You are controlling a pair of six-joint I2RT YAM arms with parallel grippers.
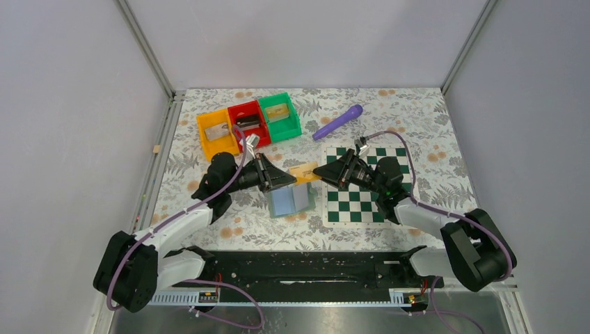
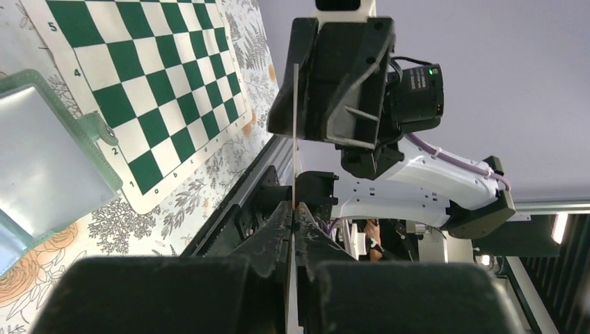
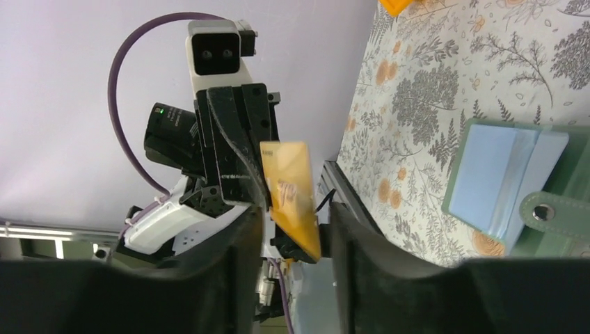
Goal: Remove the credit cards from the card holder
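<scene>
A yellow card [image 1: 304,172] hangs in the air above the card holder, between my two grippers. My left gripper is shut on one end of the card, which appears edge-on as a thin line in the left wrist view. At the other end, my right gripper stands open, its blurred fingers apart on either side of the card. The green-edged card holder [image 1: 311,207] lies spread on the table below, its clear pockets and snap strap [image 3: 567,214] showing in the right wrist view.
Orange [image 1: 205,144], red [image 1: 240,110] and green [image 1: 295,125] bins stand at the back left, each with a card-like piece inside. Behind the right arm lies a purple microphone-shaped object [image 1: 337,123]. A green-and-white checkered mat [image 1: 341,214] is under the right arm.
</scene>
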